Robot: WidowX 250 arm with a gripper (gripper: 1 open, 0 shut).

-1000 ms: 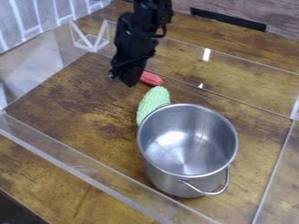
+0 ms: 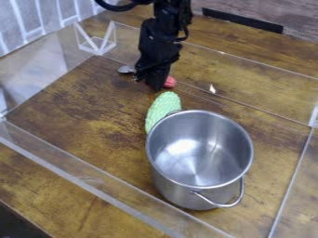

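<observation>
My black gripper (image 2: 152, 74) reaches down from the top centre of the camera view onto a small red object (image 2: 168, 82) with a grey piece (image 2: 125, 70) to its left. Its fingers are dark and overlap, so whether it is open or shut I cannot tell. Just below lies a green corn-like object (image 2: 163, 109). A large steel pot (image 2: 199, 158) with side handles stands at the lower right.
Clear walls or panels border the wooden surface (image 2: 74, 121). Bare wood lies to the left of the green object and to the right of the red one.
Since a second ago my gripper has moved right onto the red object, and the grey piece now shows at its left. The pot and green object are unmoved.
</observation>
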